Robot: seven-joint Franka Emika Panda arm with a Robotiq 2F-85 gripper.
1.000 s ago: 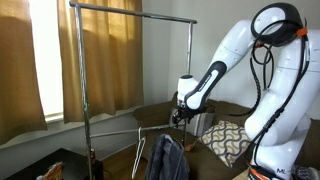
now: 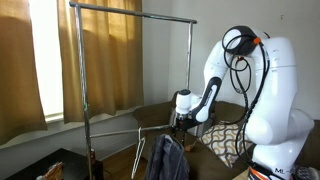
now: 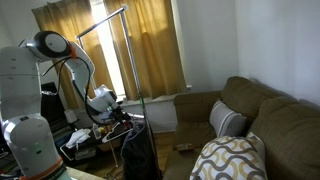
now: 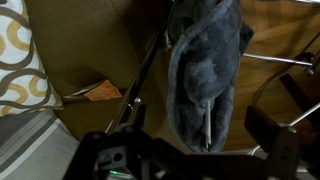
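A dark blue-grey cloth (image 2: 167, 160) hangs on the lower part of a metal rack in exterior view 1. In exterior view 2 the same cloth (image 3: 140, 152) drapes low beside the rack's upright. Seen from the wrist, the cloth (image 4: 205, 70) lies below and ahead of my gripper. Its dark fingers stand wide apart, one on either side of the cloth's near end. No grip on the cloth shows. How much height separates the fingers from the cloth, I cannot tell.
The metal rack (image 2: 84, 80) rises as a tall frame around the cloth. A brown sofa (image 3: 215, 105) with a yellow-patterned cushion (image 3: 228, 158) stands beside it. In the wrist view a thin dark bar (image 4: 142, 75) runs close to the cloth.
Step by step, the arm's wrist and gripper have come down towards the cloth. The cloth and rack look unmoved.
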